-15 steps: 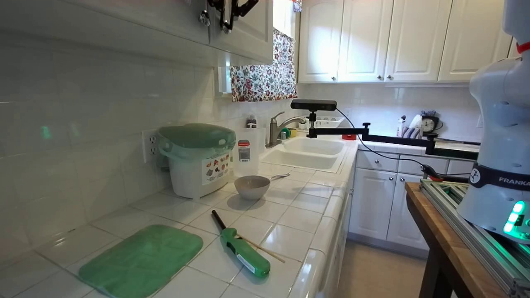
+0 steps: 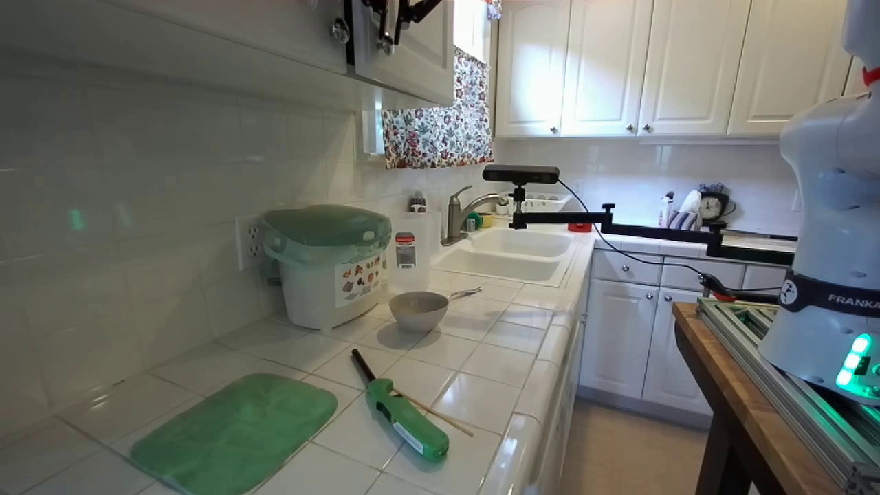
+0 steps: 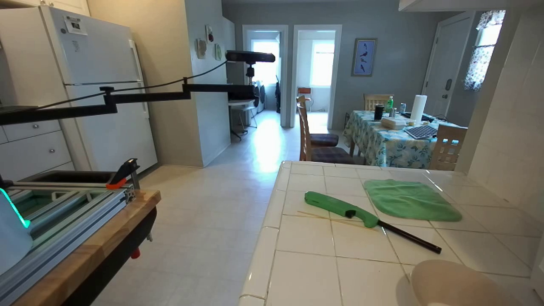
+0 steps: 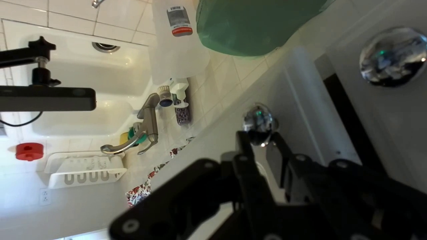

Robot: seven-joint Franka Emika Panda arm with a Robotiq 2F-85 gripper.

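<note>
Seen from the wrist, my gripper is shut on a round chrome knob (image 4: pixel 259 121), one finger on either side of it. The knob belongs to a white upper cabinet door (image 4: pixel 298 102), which stands slightly ajar with a dark gap (image 4: pixel 352 120) along its edge. Exterior view 1 catches only the tips of my gripper (image 2: pixel 390 34) at its top edge, by the same door (image 2: pixel 421 53). A second chrome knob (image 4: pixel 394 56) sits on the neighbouring door. The cabinet's inside is hidden.
Below, the counter carries a green-lidded bin (image 2: pixel 326 264), a clear jug (image 2: pixel 410 256), a grey bowl (image 2: pixel 419 312), a green lighter (image 2: pixel 408 421) and a green cloth (image 2: pixel 235 429). A black camera arm (image 2: pixel 569 218) reaches out near the sink (image 2: pixel 511 264).
The held door has swung slightly outward, and a dark gap now shows between it and its neighbour. My gripper has shifted slightly right with the knob in exterior view 1.
</note>
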